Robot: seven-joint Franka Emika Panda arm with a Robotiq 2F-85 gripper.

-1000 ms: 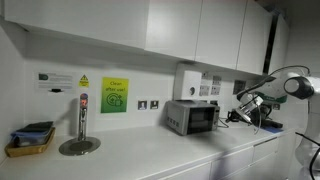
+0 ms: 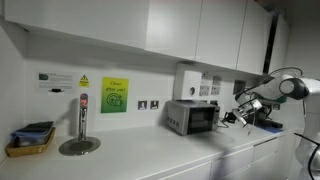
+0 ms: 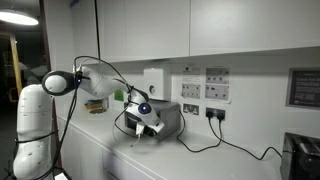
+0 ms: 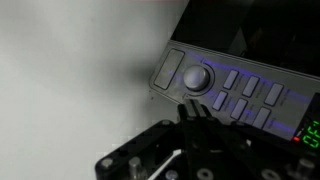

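Note:
The microwave (image 3: pixel 168 117) stands against the wall, and my gripper (image 3: pixel 146 134) is in front of it in exterior view 2. Its control panel fills much of the wrist view, with a round knob (image 4: pixel 195 78), a large button (image 4: pixel 169 69), several small buttons and a green lit display (image 4: pixel 312 133). My gripper is shut at the panel's edge, just below the knob, with nothing showing between its fingers. Whether the tips touch the panel cannot be told. The microwave (image 2: pixel 193 117) shows clearly in exterior view 1, with the arm to its right.
The white counter (image 2: pixel 130 150) is largely clear. A tap (image 2: pixel 83 115) and a tray (image 2: pixel 32 138) are at the far left. Black cables (image 3: pixel 215 141) hang from the wall sockets onto the counter. A dark appliance (image 3: pixel 301 157) stands at the right.
The arm has shifted slightly at the right of exterior view 1, its hand turning a little. The microwave and counter items look unmoved.

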